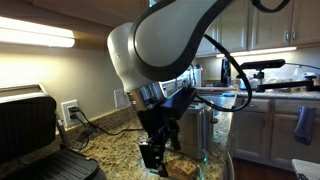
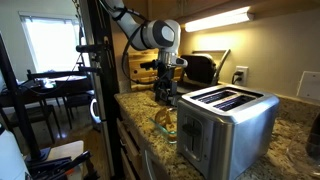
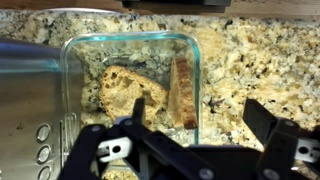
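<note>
A clear glass container (image 3: 132, 39) rests on the counter. Inside it, one bread slice (image 3: 130, 91) lies fairly flat, while a second slice (image 3: 183, 92) stands on edge along the container's right side in the wrist view. Above the container's near right part hangs my gripper, open, its fingers wide apart with nothing between them. In exterior view 1 the gripper (image 1: 162, 148) is just above the bread (image 1: 182, 168), and the fingers partly hide the container. Exterior view 2 shows the container (image 2: 166, 122) below and in front of the gripper.
A silver toaster (image 2: 225, 130) stands close beside the container, filling the left edge of the wrist view. A black ribbed appliance (image 1: 25, 125) sits on the counter at the left of exterior view 1. Bare granite (image 3: 240, 65) lies to the container's right in the wrist view.
</note>
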